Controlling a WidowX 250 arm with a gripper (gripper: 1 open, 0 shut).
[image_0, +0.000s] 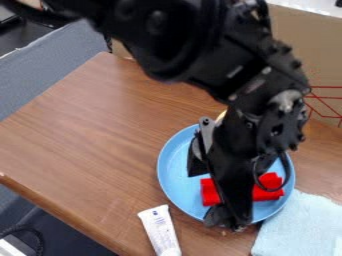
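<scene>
My black gripper reaches down over a blue plate on the wooden table, its fingers low at the plate's middle and front. A red object lies on the plate at the gripper, partly hidden behind it. Something yellow shows at the plate's back, mostly covered by the arm. The gripper looks open; whether the red object sits between its fingers is hard to tell.
A white tube lies left of the plate near the front edge. A light blue cloth is at the lower right. The table's left part is clear. A cardboard panel stands behind.
</scene>
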